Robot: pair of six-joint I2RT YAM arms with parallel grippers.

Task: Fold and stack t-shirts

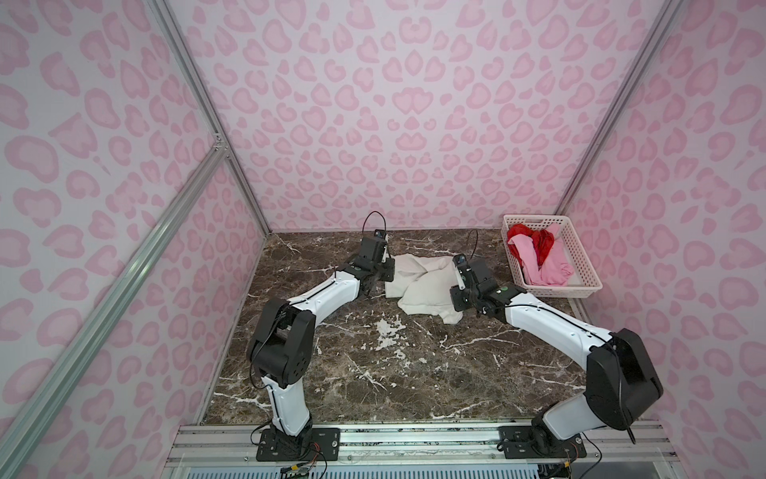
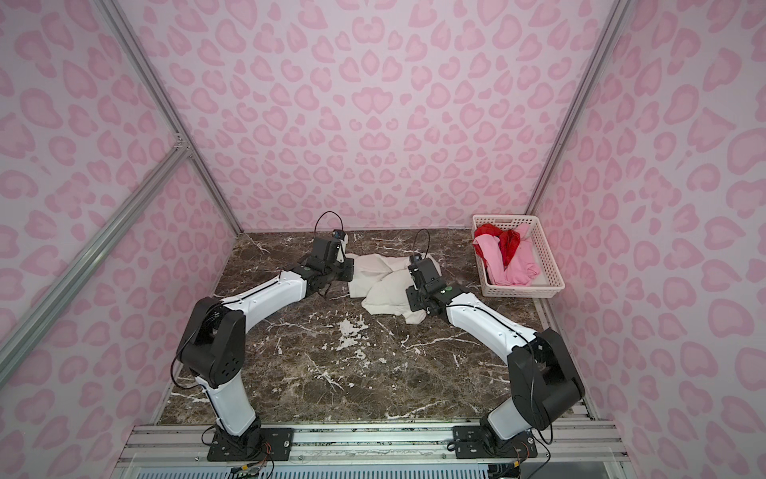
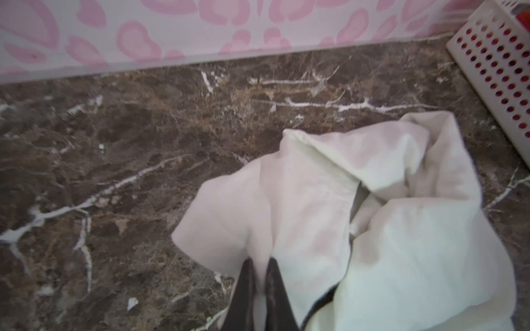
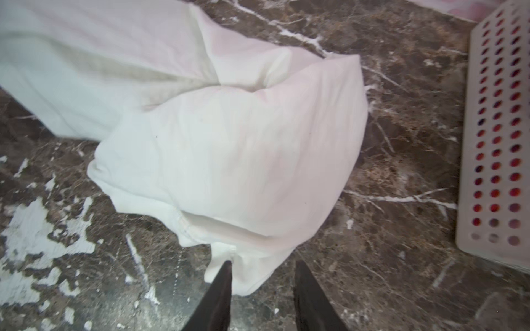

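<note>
A crumpled white t-shirt (image 1: pixel 427 287) lies on the brown marble table at the back middle. My left gripper is shut on the left part of the shirt, whose fabric runs up from between its fingertips in the left wrist view. My right gripper hangs open over the near right part of the shirt, above a small flap (image 4: pixel 243 275) sticking out toward it, with no cloth seen held between its fingers.
A white plastic basket (image 1: pixel 586 271) with pink and red clothes (image 2: pixel 514 259) stands at the back right, close to the shirt. The table (image 1: pixel 375 375) is free in front and at the left.
</note>
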